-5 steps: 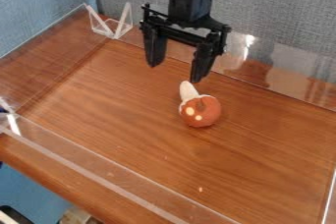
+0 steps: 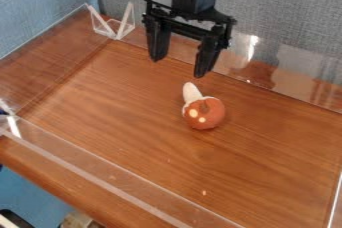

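Observation:
My black gripper (image 2: 179, 50) hangs in the upper middle, fingers pointing down and spread wide open, with nothing between them. Below and slightly right of it, apart from it, a toy mushroom (image 2: 205, 113) with an orange-red spotted cap and a pale stem lies on its side on the wooden table (image 2: 147, 152), stem toward the back.
Clear panels (image 2: 289, 84) border the table at the back and front left. A clear plastic corner piece stands at the back left. Most of the tabletop is bare.
The gripper has risen very slightly over the last second. The mushroom has not moved.

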